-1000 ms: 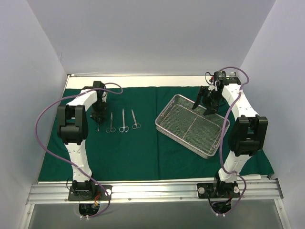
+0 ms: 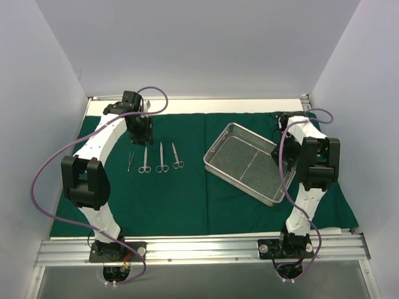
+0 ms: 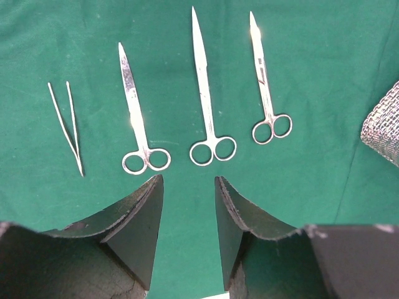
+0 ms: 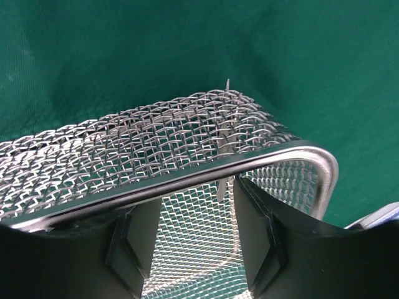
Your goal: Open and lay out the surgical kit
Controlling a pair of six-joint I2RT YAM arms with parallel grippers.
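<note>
Tweezers (image 3: 76,134) and three pairs of scissors (image 3: 206,93) lie in a row on the green cloth, handles toward the near side. Above the cloth, my left gripper is open and empty, its fingertips below the scissors' handles in its wrist view. The silver mesh tray (image 2: 240,168) rests right of centre, turned at an angle. My right gripper is at the tray's right side, fingers apart, with the rim (image 4: 249,161) crossing its wrist view. A slim metal piece (image 4: 222,190) shows by the mesh wall, near the right finger; contact cannot be told.
Bare green cloth (image 2: 162,205) spreads in front of the instruments and left of the tray. Grey walls (image 2: 361,112) close in both sides. At the right wrist view's lower right edge is a pale object (image 4: 383,217) with a blue edge.
My left gripper has moved from over the tweezers toward the right and back, uncovering them. The right gripper has shifted from the tray's back edge toward its right side and come nearer the front.
</note>
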